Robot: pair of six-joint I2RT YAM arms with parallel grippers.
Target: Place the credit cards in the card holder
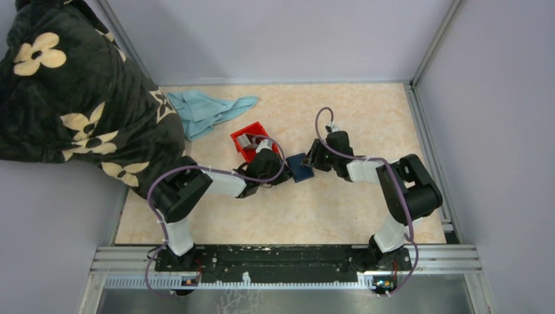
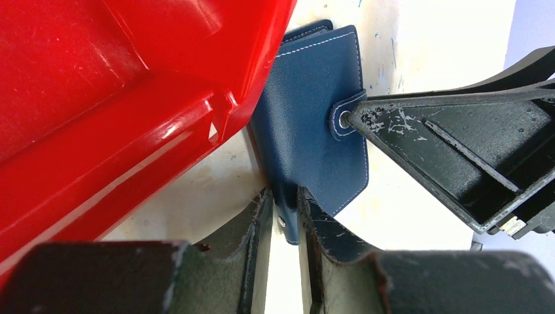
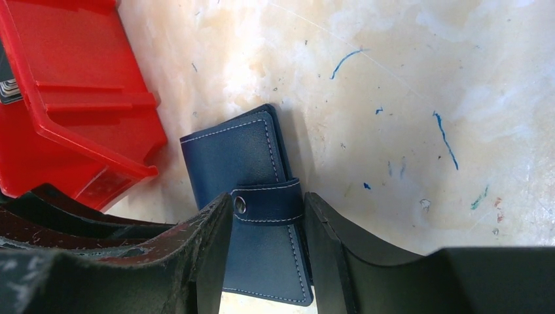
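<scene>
A dark blue card holder lies on the table between the two arms, its strap and snap closed across the cover. At its spine, in the left wrist view, my left gripper is slightly open, one finger beside the edge and the other over the cover. From the opposite side my right gripper is part open around the strap, one fingertip by the snap and the other at the holder's edge. Cards are in the red bin.
The red bin stands close against the left of the holder. A teal cloth lies at the back left beside a dark flowered blanket. The table's right and front areas are clear.
</scene>
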